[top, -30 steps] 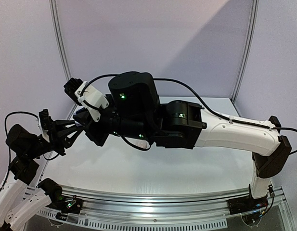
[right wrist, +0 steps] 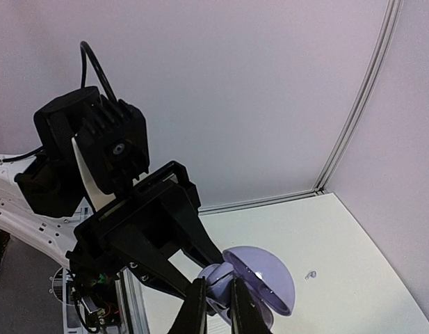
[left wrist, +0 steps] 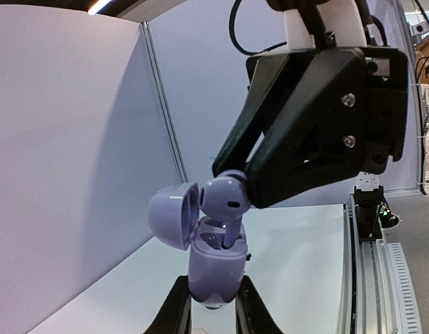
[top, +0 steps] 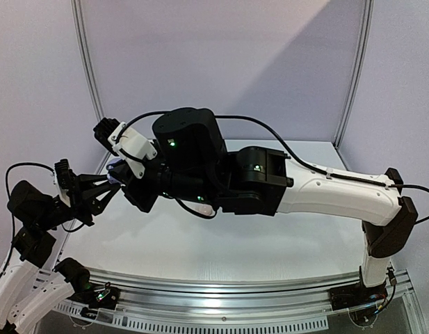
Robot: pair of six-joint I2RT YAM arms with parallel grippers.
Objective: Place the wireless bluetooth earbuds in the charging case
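Note:
The lilac charging case (left wrist: pixel 217 268) is upright with its lid (left wrist: pixel 174 214) swung open, and my left gripper is shut on its lower body. Above it, my right gripper is shut on a lilac earbud (left wrist: pixel 225 196). The earbud's stem (left wrist: pixel 232 232) points down into the case opening on the side away from the lid; how deep it sits cannot be told. In the right wrist view the earbud (right wrist: pixel 219 280) shows between the dark fingertips, close beside the open lid (right wrist: pixel 268 273). From the top, the right arm mostly covers both items.
On the white table (top: pixel 270 243), a small pale object (top: pixel 204 208) lies partly hidden by the right arm's cable. A small lilac piece (right wrist: pixel 311 275) shows on the table in the right wrist view. Elsewhere the tabletop looks clear, with walls behind and at both sides.
The right arm has shifted very slightly to the left and down in the top view, its gripper staying at the case. No visible movement of the left arm.

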